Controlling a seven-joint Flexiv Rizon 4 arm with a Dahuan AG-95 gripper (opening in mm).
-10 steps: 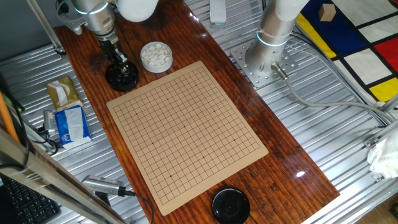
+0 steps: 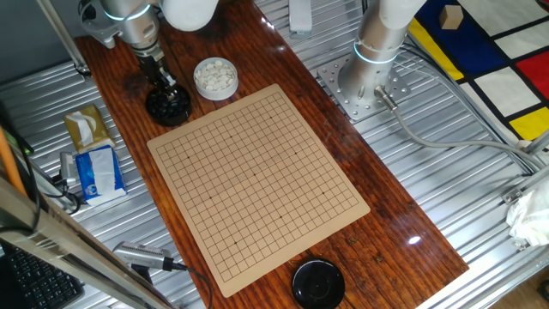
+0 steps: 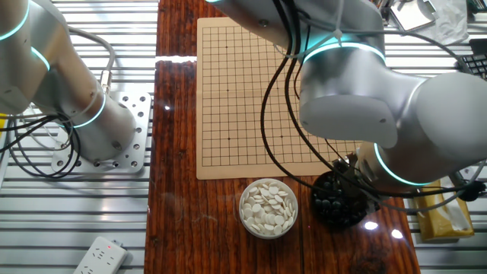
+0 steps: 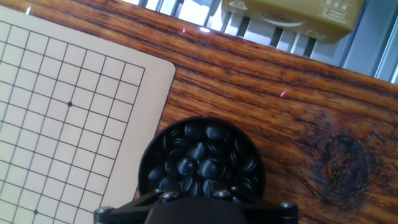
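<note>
Black stones (image 4: 199, 165) fill a round black bowl (image 4: 147, 165) in the wrist view. My gripper (image 2: 169, 93) points down into that bowl at the far left of the table in exterior view 1. Its dark fingers blend with the stones, so I cannot tell how far apart the tips are or whether a stone is between them. Beside the bowl stands a white bowl (image 3: 245, 215) of white stones (image 3: 268, 207). The tan grid board (image 2: 255, 176) lies flat on the wooden table, with no stones on it in exterior view 1.
A black round dish (image 2: 318, 283) rests at the board's near edge. Tissue packs, one yellow (image 2: 88, 129) and one blue (image 2: 101, 174), lie off the table's left side. The arm base (image 2: 364, 84) stands to the right. Bare wood (image 2: 390, 232) lies right of the board.
</note>
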